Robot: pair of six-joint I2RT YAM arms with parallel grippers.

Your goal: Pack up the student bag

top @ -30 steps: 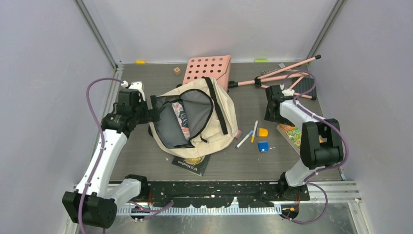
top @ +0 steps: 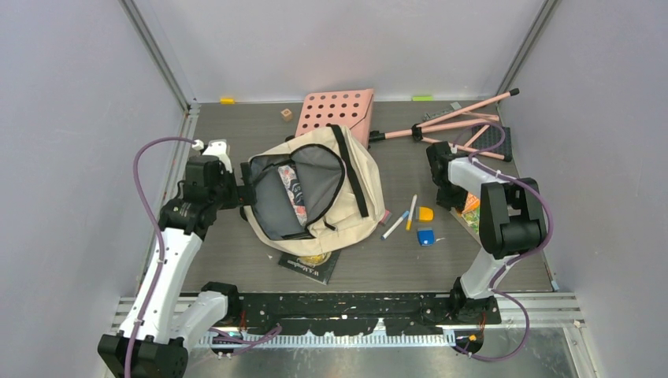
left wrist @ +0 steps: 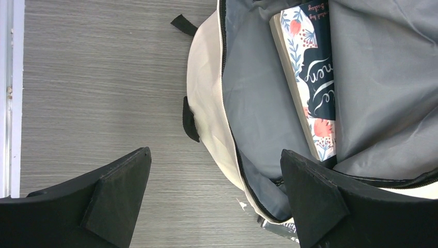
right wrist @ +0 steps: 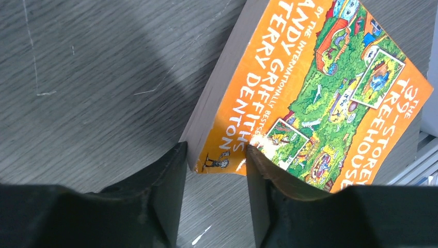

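Observation:
The cream bag (top: 364, 189) lies unzipped with its grey inside showing. In it rests a floral book (left wrist: 312, 82). At the bag's left side my left gripper stands open; in its wrist view the bag's edge lies between the fingers, and nothing is held. On the right, an orange storybook (right wrist: 289, 98) lies on the table. My right gripper is part open over its near corner, one fingertip beside the pale page edge and the other overlapping the cover. Contact cannot be made out. In the top view, the arm partly covers this book.
A dark book (top: 315, 269) sticks out from under the bag's front. Markers (top: 411, 213), a yellow item (top: 425, 213) and a blue item (top: 426, 237) lie mid-table. A pink tripod (top: 457, 124), a dark pad (top: 504, 143) and a pink board with rows of holes occupy the back.
My right gripper has come forward over the orange book, and its arm now hides more of the cover. The left arm has shifted slightly left. The bag has stayed put.

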